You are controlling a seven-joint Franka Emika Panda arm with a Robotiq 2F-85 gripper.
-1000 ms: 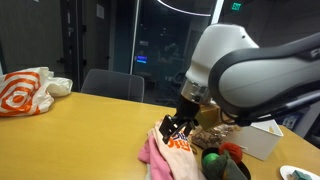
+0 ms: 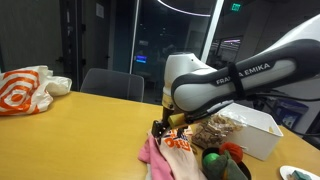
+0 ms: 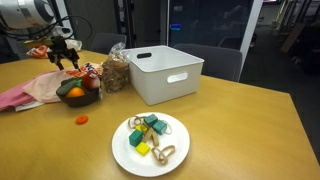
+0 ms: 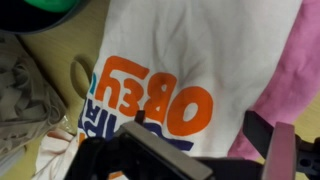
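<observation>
A white cloth with orange and blue lettering fills the middle of the wrist view. Beside and partly beneath it is a pink cloth. In exterior view 1 both the white cloth and the pink cloth lie at the table's near side. My gripper is open over the white cloth, its fingers spread apart and holding nothing. From exterior view 2, the gripper appears at the far left above the cloths; whether the fingertips touch the fabric is unclear.
A dark bowl of fruit or vegetables stands beside the cloths, near a brown bag and a white bin. A plate with small items is in front. The right side of the table is clear.
In exterior view 1 the arm has swung back and looks smaller, with the gripper shifted slightly left over the cloth. The cloths appear to lie where they were.
</observation>
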